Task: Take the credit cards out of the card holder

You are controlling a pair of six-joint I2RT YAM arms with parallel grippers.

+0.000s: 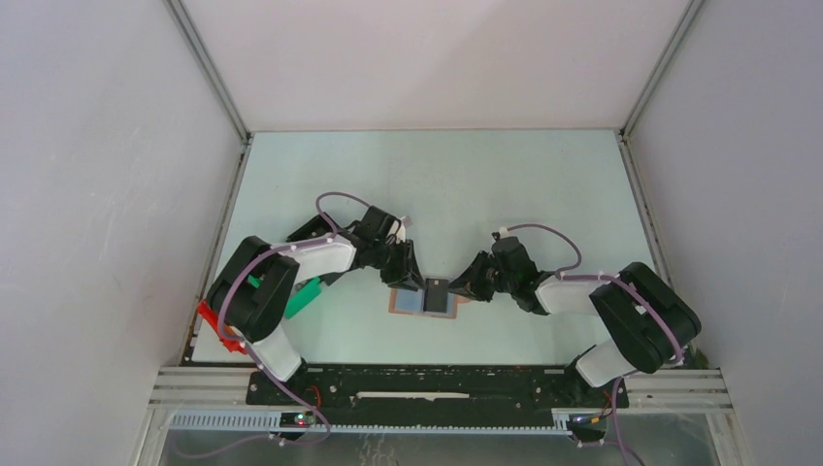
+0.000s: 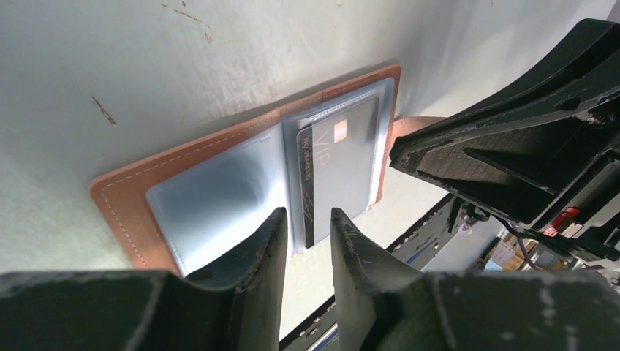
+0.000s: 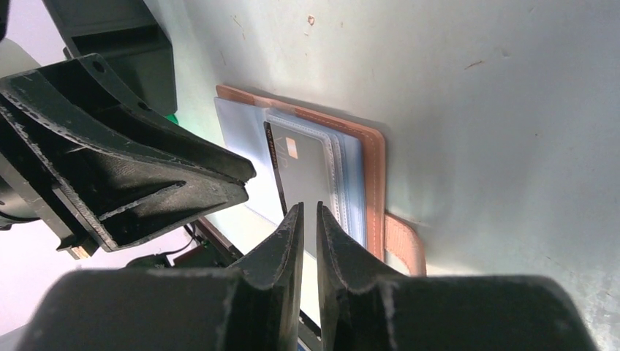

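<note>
The card holder, brown leather with clear sleeves point(image 2: 121, 183), lies open and flat on the table. A grey card marked VIP with a black stripe sits in its right-hand sleeve; the same card point(image 3: 305, 172) shows in the right wrist view. Over the seam between the two sleeves, my left gripper stands open, the holder's edge, bare table and a dark rail showing behind the gap. From the other side my right gripper hovers above the card, its fingers slightly apart with nothing visibly held between them. Whether any fingertip touches the holder I cannot tell.
Beyond my left arm are a black box point(image 1: 311, 229), a green container point(image 1: 303, 298) and a red one point(image 1: 219, 326). Both grippers are close together over the holder. The table point(image 1: 466, 175) is clear behind the holder and to its right.
</note>
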